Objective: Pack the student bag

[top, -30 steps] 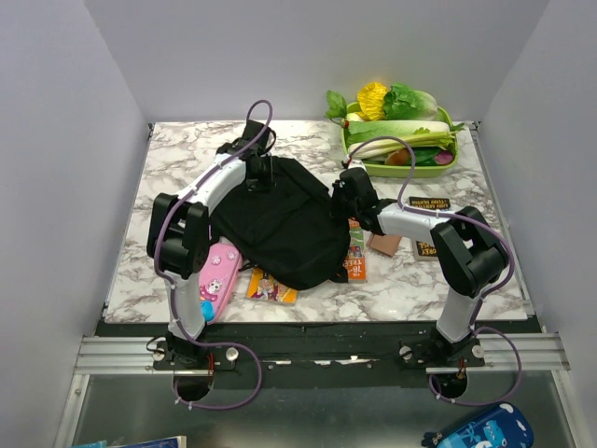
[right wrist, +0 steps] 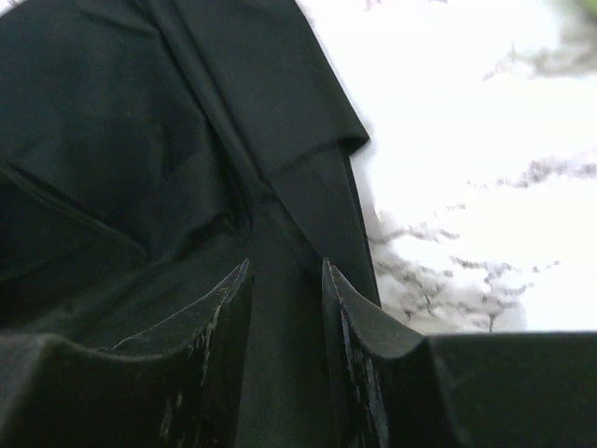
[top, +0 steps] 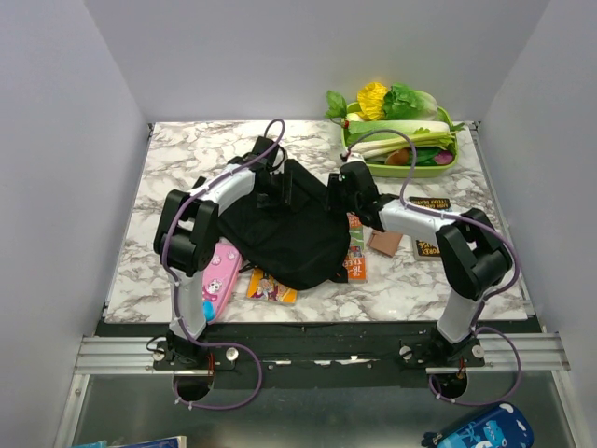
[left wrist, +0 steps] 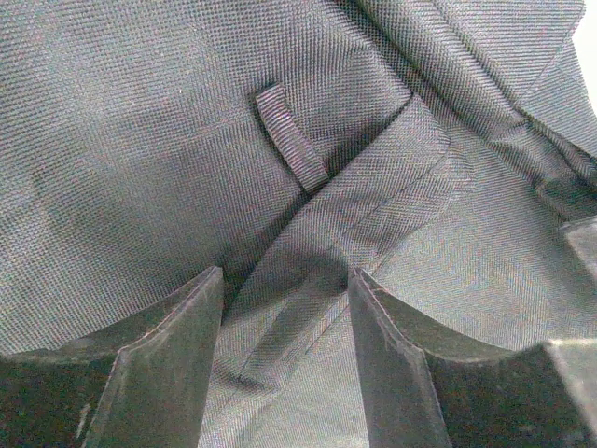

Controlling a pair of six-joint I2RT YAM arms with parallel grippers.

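Observation:
The black cloth bag (top: pixel 289 243) lies flat and rumpled in the middle of the table. Over its upper part is my left gripper (top: pixel 277 199). In the left wrist view the left gripper stands part open above a raised fold of the bag (left wrist: pixel 336 229), with a small fabric loop (left wrist: pixel 291 138) just beyond; whether the tips touch the fold is hard to tell. At the bag's right edge hangs my right gripper (top: pixel 336 194). Its fingers stand apart in the right wrist view, over the bag's dark cloth (right wrist: pixel 280 243), holding nothing.
A pink case (top: pixel 221 271) and a colourful book (top: pixel 270 287) border the bag at lower left. On the right lie an orange-green book (top: pixel 355 252), a brown item (top: pixel 384 242) and dark booklets (top: pixel 427 250). A green vegetable basket (top: pixel 420 172) fills the back right. Marble is clear at back left.
My left gripper has moved right and toward the front across the bag. The right arm has barely shifted, and the bag looks much the same.

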